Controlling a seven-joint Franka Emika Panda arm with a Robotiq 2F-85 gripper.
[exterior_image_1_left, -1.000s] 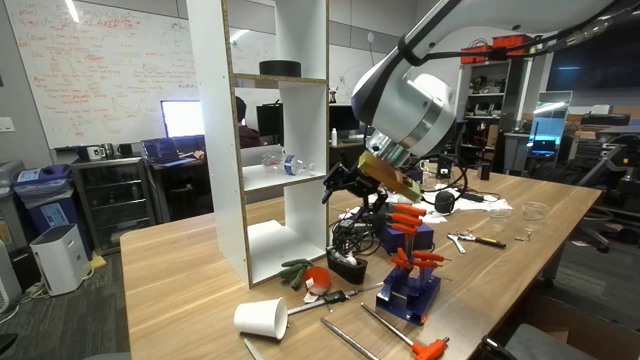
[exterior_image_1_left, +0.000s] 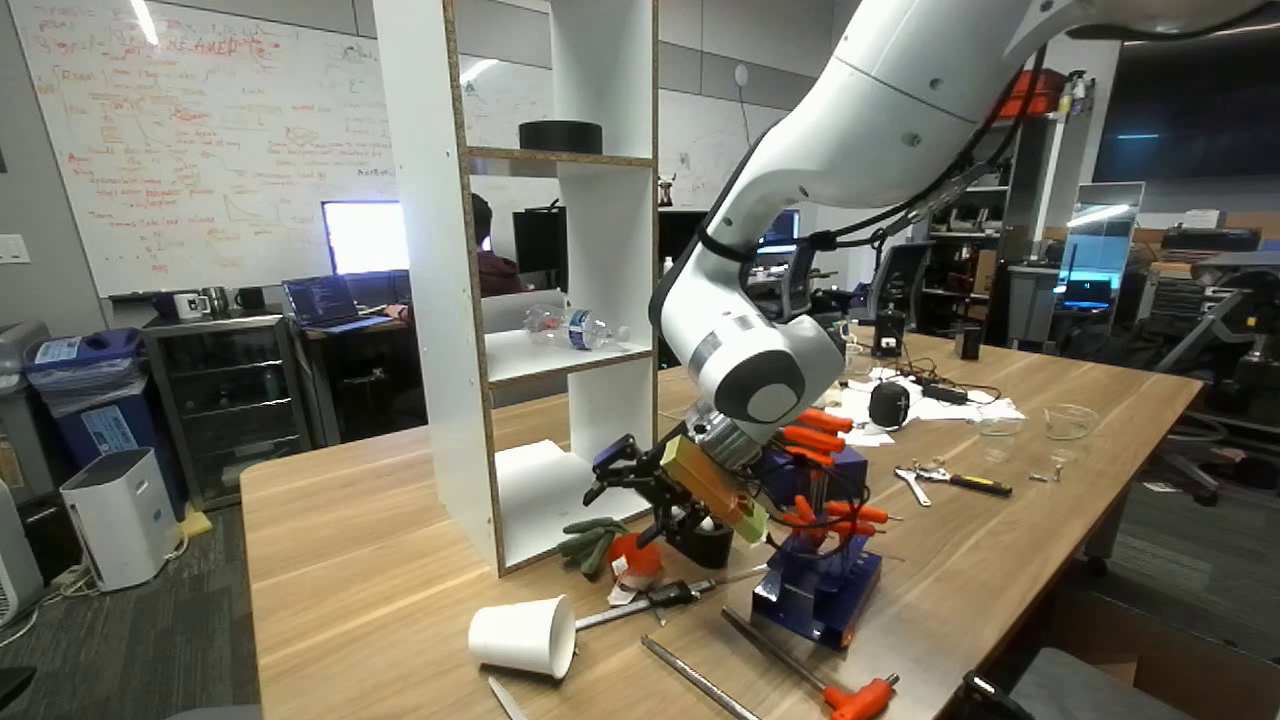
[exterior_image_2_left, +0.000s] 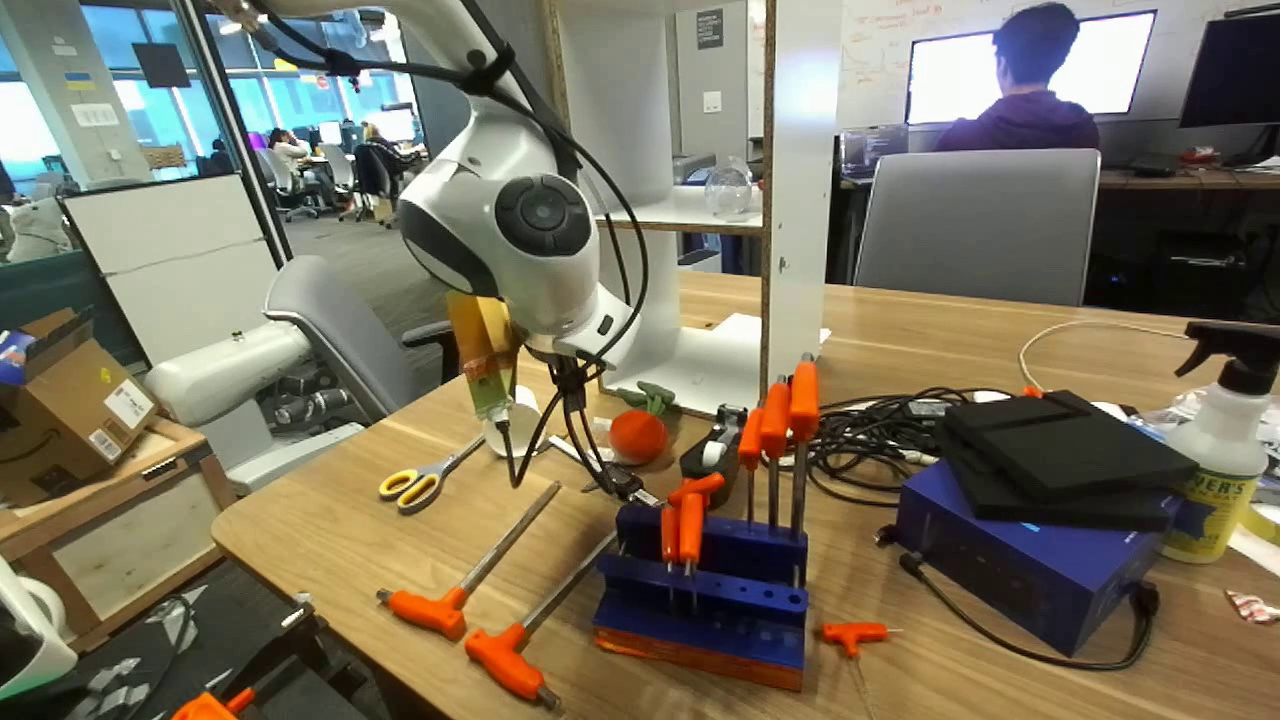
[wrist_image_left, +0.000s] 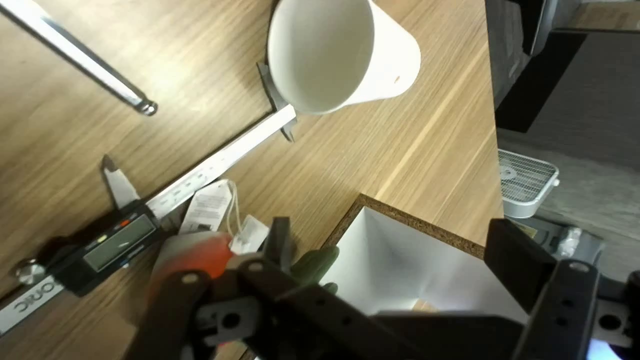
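My gripper (exterior_image_1_left: 621, 509) hangs low over the table at the front of the shelf, tilted downward. In the wrist view the two fingers (wrist_image_left: 277, 243) stand wide apart and nothing is held between them. Close beneath is a red-orange soft toy (exterior_image_1_left: 637, 562) with green leafy ends (exterior_image_1_left: 588, 546) and white tags; in the wrist view the left finger partly hides it. A digital caliper (wrist_image_left: 120, 240) lies beside the toy. The white cup (exterior_image_1_left: 523, 636) rests on its side near the caliper's far end.
The white shelf unit (exterior_image_1_left: 432, 360) rises close to my gripper, with a plastic bottle (exterior_image_1_left: 584, 330) on its middle shelf. A blue stand (exterior_image_1_left: 818, 588) of orange-handled hex keys is nearby. Loose tools lie in front; the table's left part is clear.
The arm has come down and left, bringing my gripper from above the black holder to just over the toy. The objects on the table look unmoved.
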